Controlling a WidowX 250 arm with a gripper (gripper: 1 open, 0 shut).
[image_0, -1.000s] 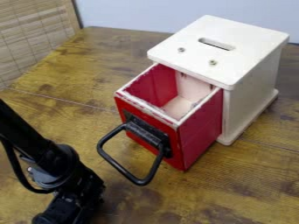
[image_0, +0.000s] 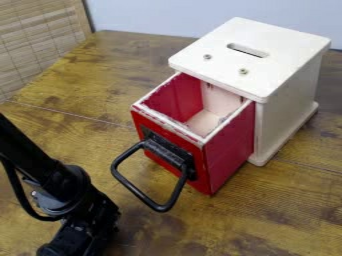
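Note:
A white wooden box (image_0: 289, 95) with a slotted top stands on the table, its red drawer (image_0: 225, 158) pulled out toward the front left. The drawer is empty as far as its inside shows, and carries a black loop handle (image_0: 164, 208) on its front. The black robot arm (image_0: 47, 175) reaches down at the lower left, left of the handle and apart from it. The gripper's fingertips are not clearly visible at the bottom edge, so its state cannot be told.
The wooden tabletop (image_0: 94, 85) is clear behind the arm and to the right of the box. A woven mat (image_0: 34, 45) stands at the back left, and a pale wall runs behind.

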